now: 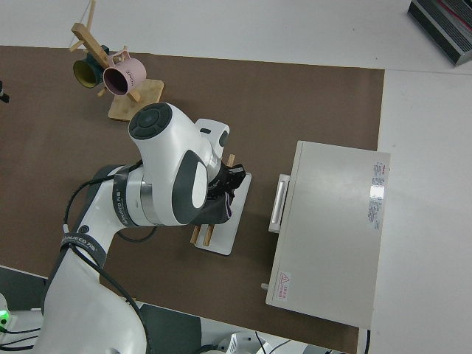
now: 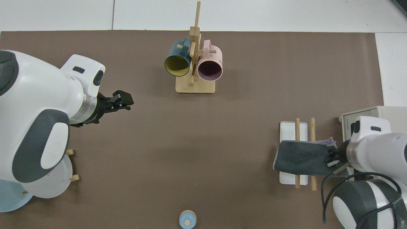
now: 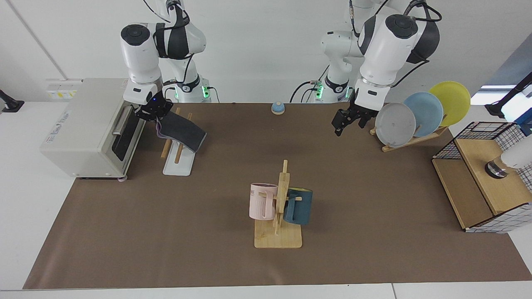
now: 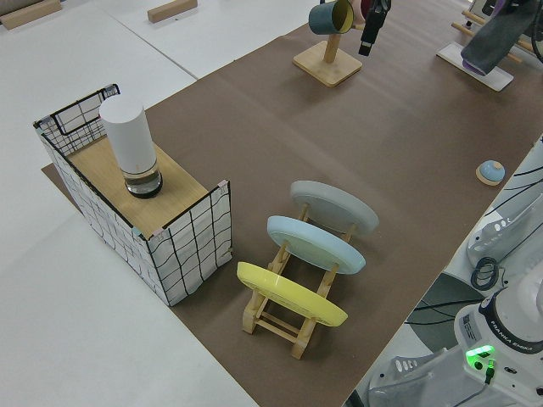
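A dark grey cloth point(image 2: 299, 156) with purple lining lies across a wooden-railed rack point(image 2: 297, 129) on a white base. One gripper, at the right of the top view point(image 2: 332, 156) and left of the left view point(image 3: 154, 112), is at the cloth's end; whether it is shut is hidden. The other gripper point(image 3: 349, 124) hangs empty-looking near the plate rack, over bare mat; whether it is open or shut is unclear. A mug tree point(image 2: 194, 86) holds a teal mug point(image 2: 177, 57) and a pink mug point(image 2: 210, 61).
A white oven point(image 1: 328, 228) stands beside the cloth rack. Plates point(image 3: 394, 124) stand in a rack, near a wire-sided shelf point(image 3: 466, 194) with a white roll point(image 3: 518, 152). A small blue object point(image 2: 187, 219) sits at the table edge. The middle is clear.
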